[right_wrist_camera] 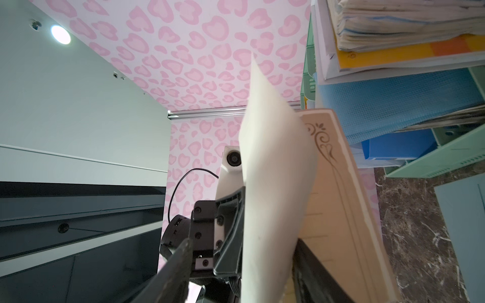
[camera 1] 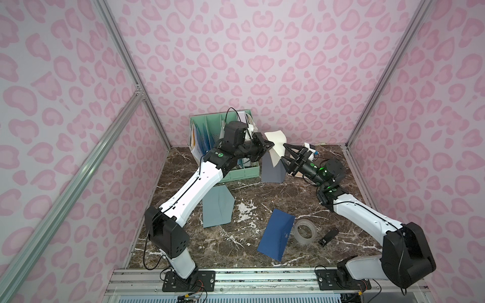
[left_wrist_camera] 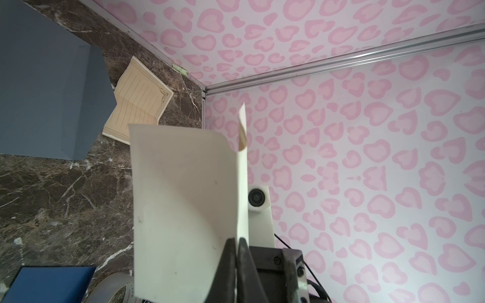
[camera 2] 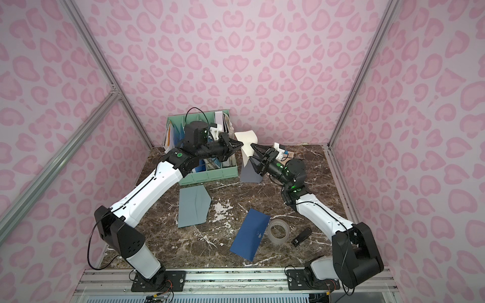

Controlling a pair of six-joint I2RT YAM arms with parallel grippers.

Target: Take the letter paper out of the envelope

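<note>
My left gripper (camera 1: 268, 143) is shut on a cream letter paper (camera 1: 275, 137), held in the air; in the left wrist view the sheet rises from its fingertips (left_wrist_camera: 236, 245). My right gripper (camera 1: 283, 154) is part open at the sheet's right side, the paper between its blurred fingers in the right wrist view; contact is unclear. That view shows a lined, ornamented face (right_wrist_camera: 338, 217) behind a pale curled flap (right_wrist_camera: 275, 176). A dark grey envelope (camera 1: 272, 174) lies below on the table. Another lined sheet lies at the back right, beside it.
A green file organizer (camera 1: 202, 121) stands at back left. A grey-green envelope (camera 1: 216, 207), blue envelope (camera 1: 275, 234), tape roll (camera 1: 311, 232) and small black object (camera 1: 328, 237) lie at the front. Pink walls enclose the table.
</note>
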